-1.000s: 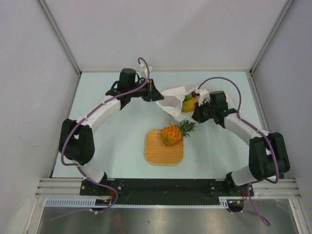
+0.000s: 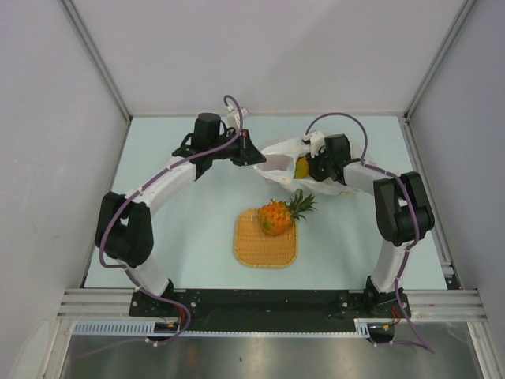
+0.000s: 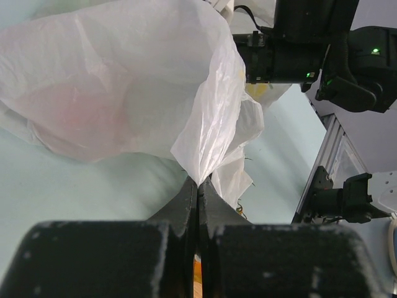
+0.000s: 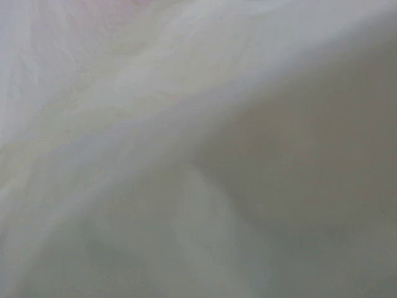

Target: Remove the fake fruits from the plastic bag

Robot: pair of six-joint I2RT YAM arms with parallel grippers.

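The white plastic bag [image 2: 304, 186] lies at the back right, its mouth facing left. My left gripper is shut on the bag's edge, which rises in a thin pleat from between its fingertips. Inside the mouth a yellow fruit [image 2: 301, 168] shows in the top view. My right gripper [image 2: 311, 167] reaches into the bag just right of that fruit; its fingertips are too hidden to tell how the fingers stand. Blurred bag plastic [image 4: 186, 124] fills the right wrist view. Outside the bag, a pineapple [image 2: 275, 219] with green leaves rests on a tan board.
The tan board [image 2: 265, 254] sits front of centre, bare on its lower half. Open table [image 2: 181, 229] lies to its left, and the front right is clear as well. The right forearm crosses over the bag's right side.
My right gripper has moved back and left from the bag's front edge into its mouth, now covering part of the fruit. The left arm is nearly still, keeping the bag edge.
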